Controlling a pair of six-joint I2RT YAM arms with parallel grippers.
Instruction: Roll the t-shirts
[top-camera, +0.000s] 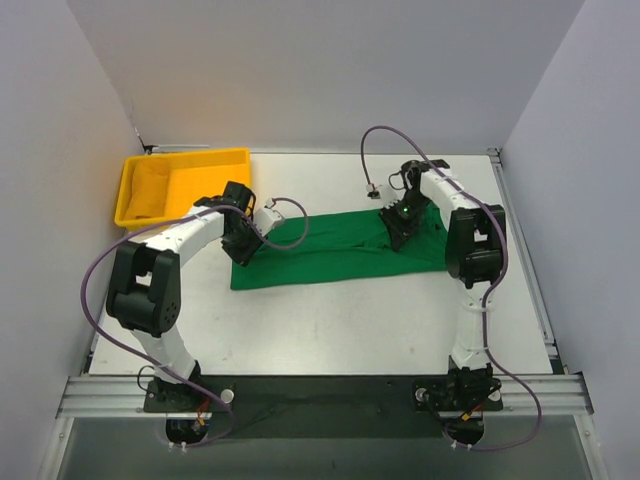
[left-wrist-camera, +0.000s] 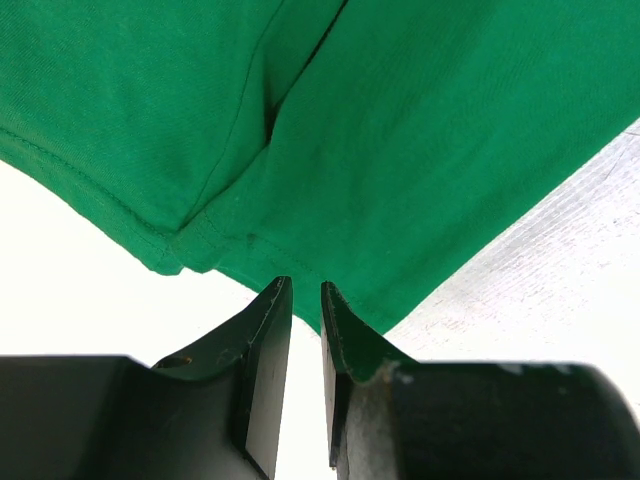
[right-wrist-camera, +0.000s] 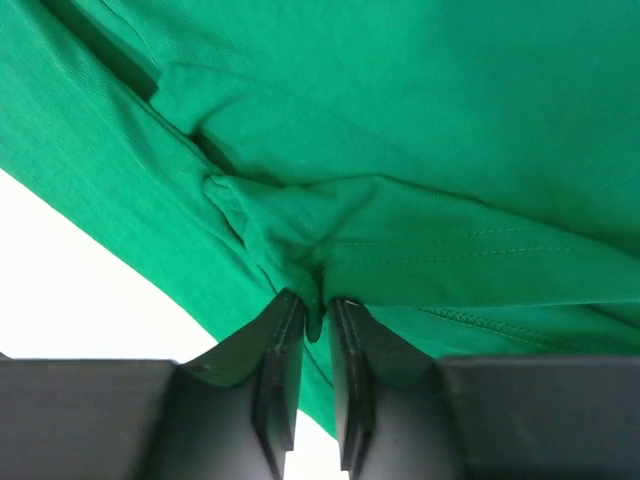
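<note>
A green T-shirt (top-camera: 320, 266) lies spread lengthwise across the white table. My left gripper (top-camera: 247, 242) is over its left end. In the left wrist view, the left gripper is slightly open at the shirt's edge (left-wrist-camera: 420, 200), nothing visible between its fingers. In the right wrist view, my right gripper is shut on a folded layer of the shirt (right-wrist-camera: 440, 250), with a small bunch of cloth at the fingertips. In the top view, the right gripper (top-camera: 398, 236) is over the right part of the shirt, largely hidden by its own housing.
A yellow bin (top-camera: 180, 158) stands at the back left, beside the left arm. The white table (top-camera: 330, 330) is bare in front of the shirt and along a strip behind it. Grey walls surround the back and sides.
</note>
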